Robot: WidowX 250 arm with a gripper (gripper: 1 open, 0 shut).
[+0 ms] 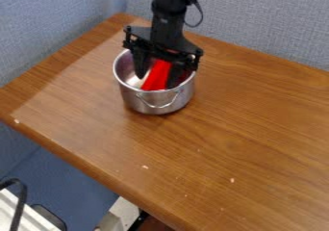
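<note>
A silver metal pot (pixel 149 100) with a thin handle stands on the wooden table. A red object (pixel 157 77) lies inside it. My black gripper (pixel 160 62) reaches down from above into the pot's mouth, its fingers around the upper part of the red object. Whether the fingers touch it is hard to tell, as the gripper's body hides much of the pot's interior.
The wooden table (pixel 244 139) is bare to the right and in front. Grey-blue padded walls (pixel 270 28) border it at the back and left. A white item with black cables (pixel 19 216) sits off the table at lower left.
</note>
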